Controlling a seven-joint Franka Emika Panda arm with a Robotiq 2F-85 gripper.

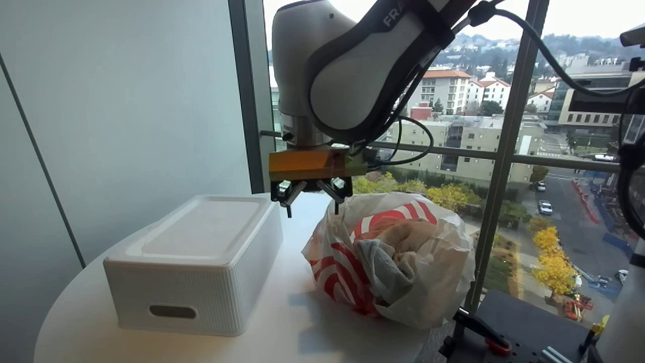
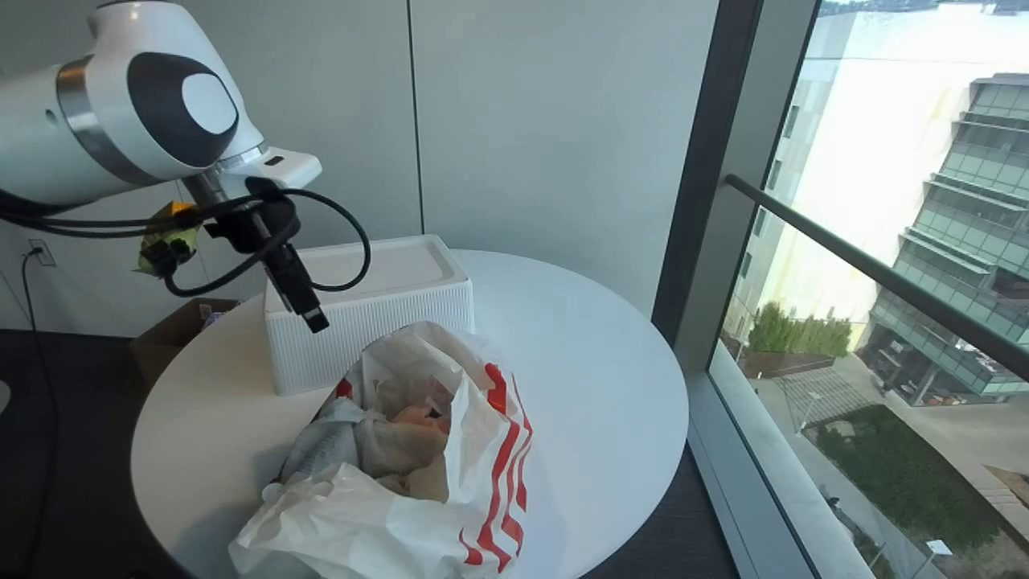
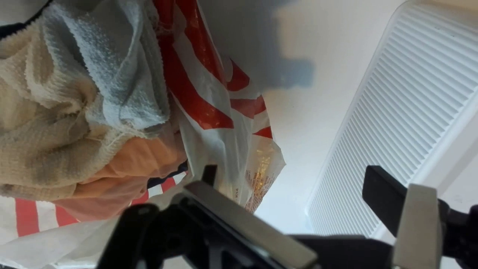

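A white ribbed box (image 1: 181, 254) with its lid (image 1: 196, 230) on stands on the round table. Beside it lies a white plastic bag (image 2: 477, 463) with red stripes, its mouth spread wide. Inside the bag are a grey cloth (image 3: 121, 67), tan cloth (image 3: 40, 152) and an orange cloth (image 3: 143, 154). My gripper (image 1: 313, 212) is open above the gap between box and bag, fingers pointing down. Nothing shows between the fingers. In the wrist view, one finger (image 3: 246, 224) overlaps the bag's edge and the other is in front of the box's side.
A window with a dark frame (image 2: 680, 193) borders the table. The white tabletop (image 2: 598, 386) is bare on the window side. Black cables (image 2: 362, 236) loop beside the gripper. A brown carton (image 2: 178, 333) sits on the floor behind the table.
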